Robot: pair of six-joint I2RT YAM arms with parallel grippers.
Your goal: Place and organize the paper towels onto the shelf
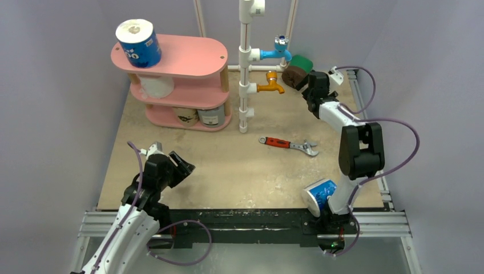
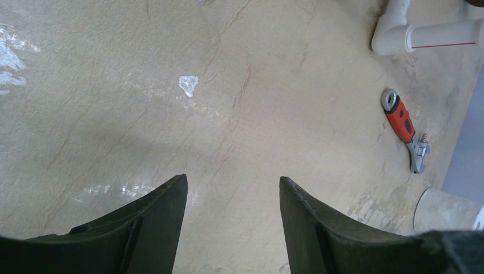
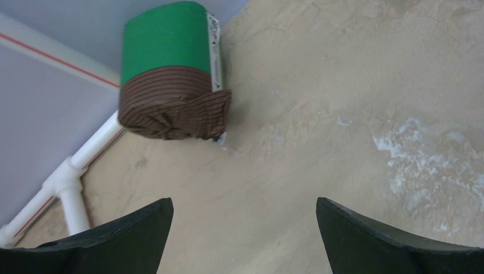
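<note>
A blue-wrapped paper towel roll (image 1: 138,45) stands on the top tier of the pink shelf (image 1: 191,54), with a white roll on the middle tier. Another blue roll (image 1: 321,195) lies at the front right. My right gripper (image 1: 311,91) is at the back right, open and empty, near a green and brown bundle (image 3: 165,51) by the wall. My left gripper (image 1: 181,166) is at the front left, open over bare floor (image 2: 233,137).
A white pipe (image 1: 244,114) with blue and orange taps rises right of the shelf. A red-handled wrench (image 1: 279,142) lies mid-right. The front middle of the floor is clear.
</note>
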